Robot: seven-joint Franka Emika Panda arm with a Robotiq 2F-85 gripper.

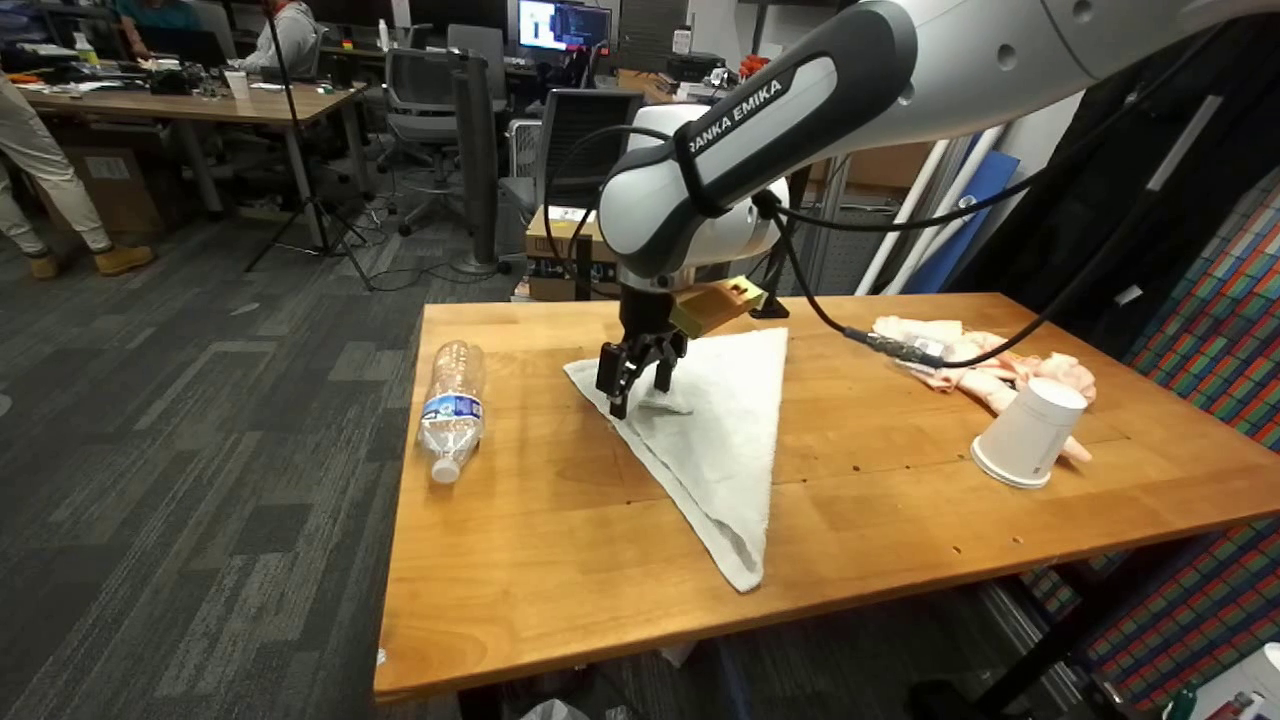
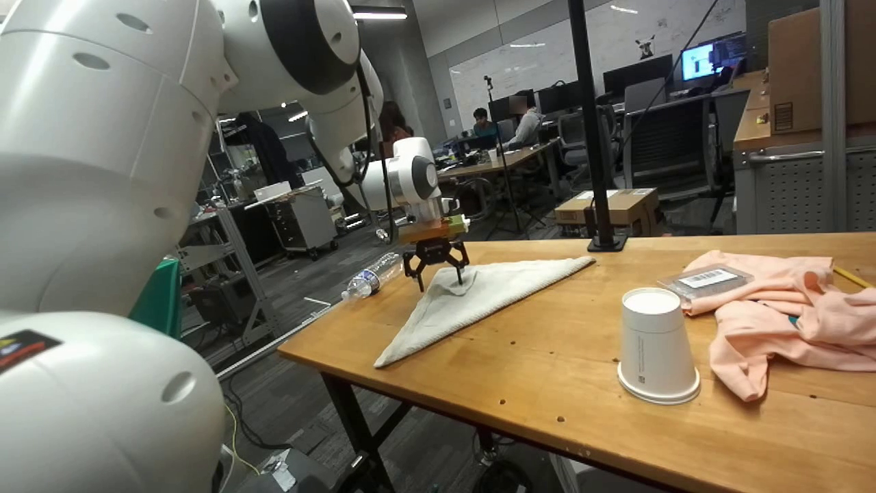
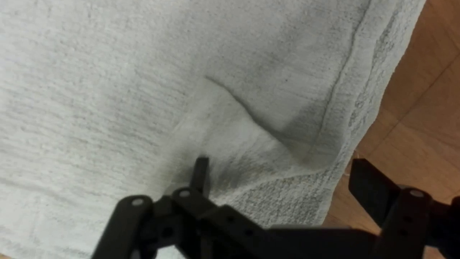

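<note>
A white towel [image 1: 723,430] lies folded into a triangle on the wooden table. Its raised fold [image 3: 241,129] shows as a small wrinkled flap in the wrist view, close to the towel's edge. My gripper [image 1: 641,394] is open just above the towel's left part, and nothing is held in it. In the wrist view, one finger [image 3: 200,177] stands over the cloth beside the flap, while the other finger [image 3: 371,185] is past the edge, over bare wood. From the other side, exterior view 2 shows the gripper [image 2: 441,283] low over the towel [image 2: 480,300]; contact is hard to tell.
A clear plastic bottle [image 1: 452,412] lies at the table's left. On the right stand an upturned white cup [image 1: 1029,434] and a crumpled peach cloth [image 2: 788,308] with a clear packet [image 2: 707,281] on it. Bare table surrounds the towel's front corner.
</note>
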